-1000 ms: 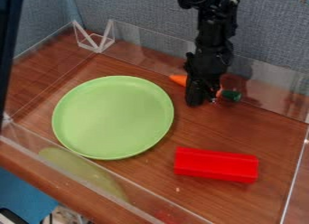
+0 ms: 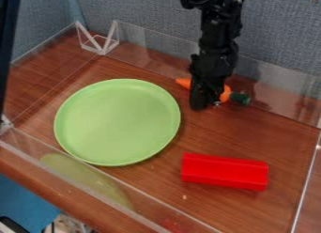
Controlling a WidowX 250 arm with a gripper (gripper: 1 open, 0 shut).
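Observation:
The black gripper (image 2: 205, 98) reaches down from the top of the view to the table, just right of a green plate (image 2: 116, 121). An orange carrot (image 2: 226, 94) with a green top lies behind the gripper, partly hidden by it. The fingertips are dark and small, so whether they are apart or together, or touch the carrot, is hard to see. A red block (image 2: 224, 172) lies in front, to the lower right of the plate.
Clear plastic walls edge the wooden table (image 2: 150, 194). A white wire piece (image 2: 96, 43) stands at the back left corner. A pale yellowish shape lies at the near left edge, by the clear wall. Bare wood surrounds the red block.
The gripper has shifted very slightly near the carrot. The plate and red block have not moved.

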